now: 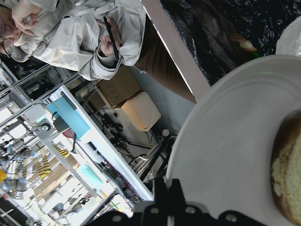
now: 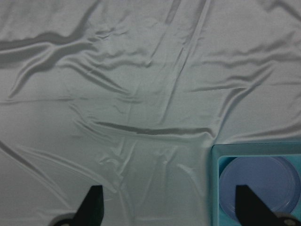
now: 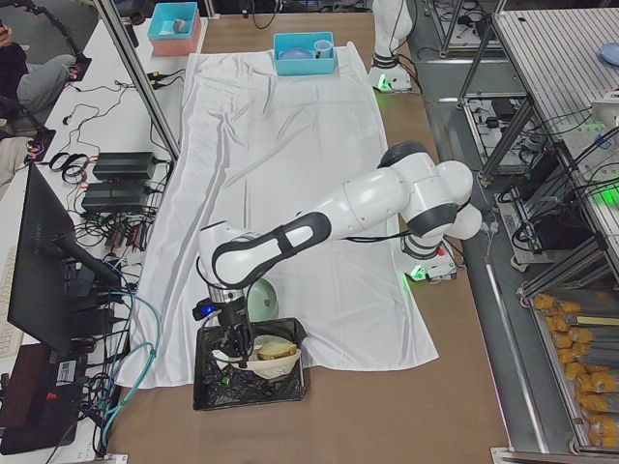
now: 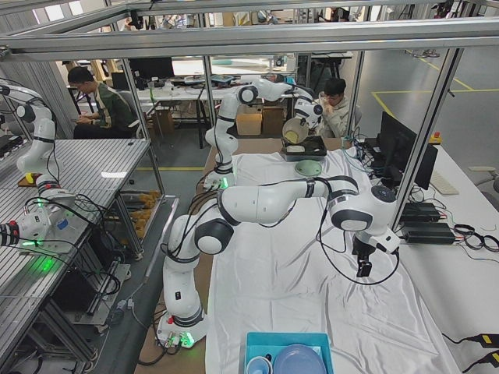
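My left gripper (image 3: 232, 338) is over the black-lined bin (image 3: 213, 391), holding a pale plate (image 1: 221, 132) tilted, with bread (image 1: 287, 169) on it; the camera right view shows the plate raised at the bin. A green plate (image 4: 308, 167) lies beside the bin on the cloth. My right gripper (image 4: 363, 261) hangs above the white cloth, its fingers apart with nothing between them, near a blue basin (image 2: 215, 183) that holds a blue plate (image 2: 258, 179) and a cup (image 4: 260, 366).
The white cloth (image 3: 290, 164) is mostly clear in the middle. A monitor (image 3: 44, 271) and electronics stand along the side table. People sit behind the bin.
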